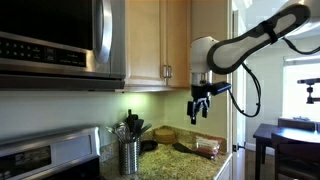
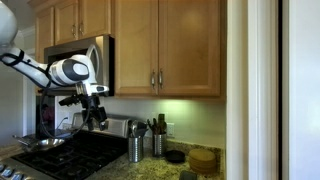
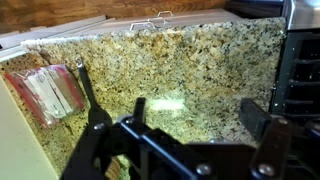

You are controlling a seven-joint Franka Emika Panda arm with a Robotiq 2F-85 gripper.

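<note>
My gripper is open and points down over the granite counter (image 3: 200, 60), with nothing between its spread fingers. In exterior view 1 the gripper (image 1: 198, 112) hangs well above the counter, right of the utensil holder. A black spatula (image 3: 92, 97) lies on the counter at the left of the wrist view, its head partly hidden by the gripper. Beside it is a clear plastic packet (image 3: 48, 92) with white and red contents. That packet (image 1: 207, 147) shows near the counter's right end in exterior view 1.
A metal holder of utensils (image 1: 129, 156) stands beside the stove (image 1: 50, 155). Behind it are a round wooden item (image 1: 165, 134) and a black pan (image 1: 148, 145). Wooden cabinets (image 1: 150, 40) hang above. The middle of the counter is bare.
</note>
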